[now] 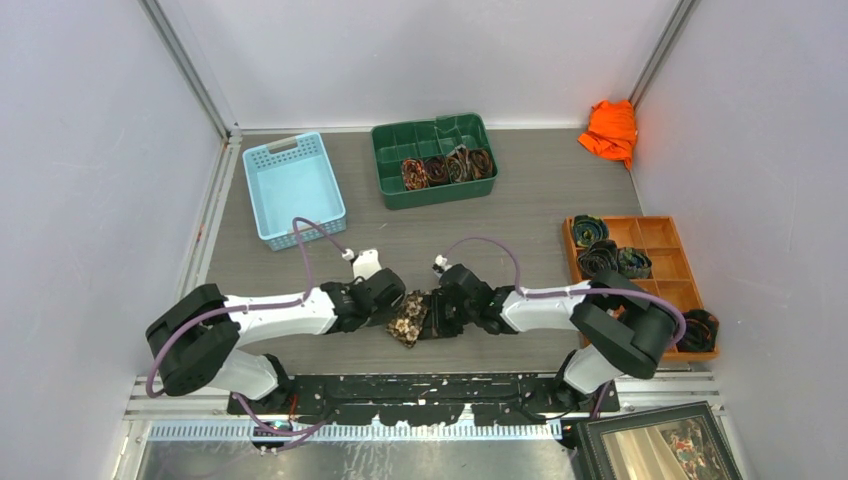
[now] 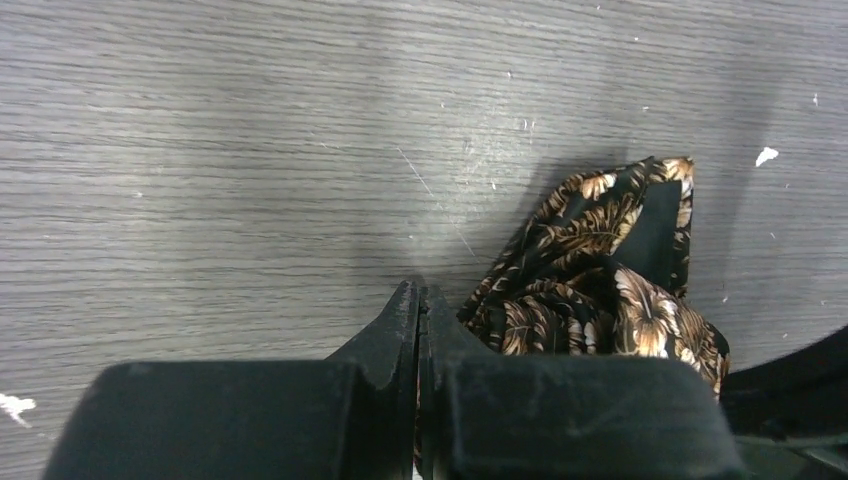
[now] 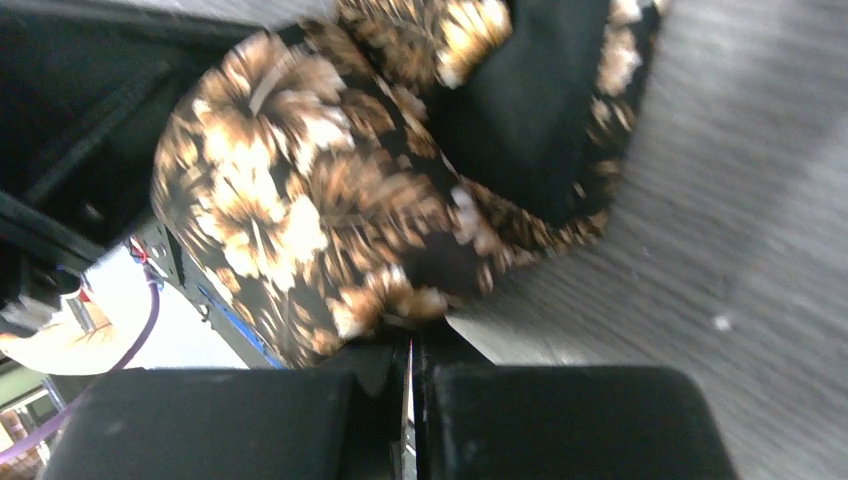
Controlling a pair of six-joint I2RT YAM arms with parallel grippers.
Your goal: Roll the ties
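Note:
A dark tie with brown and cream flowers (image 1: pixel 408 325) lies bunched on the table between my two hands. In the left wrist view, my left gripper is shut at the near left side of the tie (image 2: pixel 655 312); no cloth clearly shows gripped at its fingertips. Folds of the tie rise to its right, and a flat end with dark lining reaches away beyond. In the right wrist view, my right gripper is shut on the tie (image 3: pixel 290 190), whose bulk covers the fingertips' upper left.
At the back, a green divided box (image 1: pixel 400 200) holds several rolled ties. A light-blue basket (image 1: pixel 270 190) stands empty at left. More rolls sit in an orange divided tray (image 1: pixel 668 235) at right. Orange cloth (image 1: pixel 611 131) lies in the far right corner. The table between my hands and the green box is clear.

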